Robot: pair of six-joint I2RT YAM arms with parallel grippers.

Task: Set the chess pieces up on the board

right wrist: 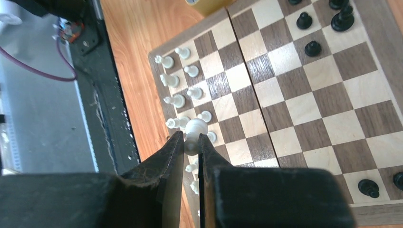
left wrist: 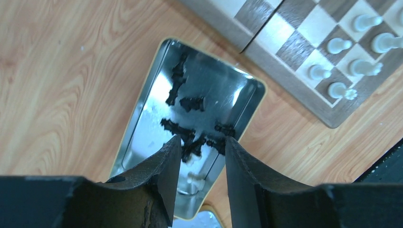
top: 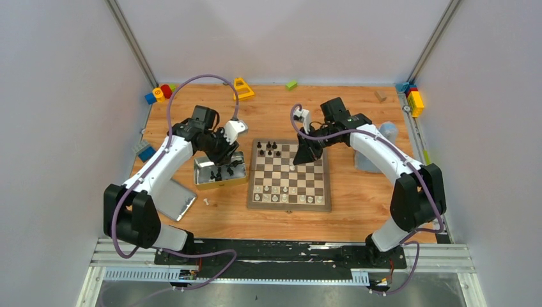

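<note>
The chessboard holds white pieces along its near side and black pieces on the far side. My right gripper is shut on a white piece, held over the board. My left gripper hangs above the metal tin of loose black pieces and a few pale ones, its fingers apart with nothing clearly between them.
A metal lid lies left of the tin. Toy blocks sit along the table edges, and a clear container stands right of the board. The front table strip is fairly clear.
</note>
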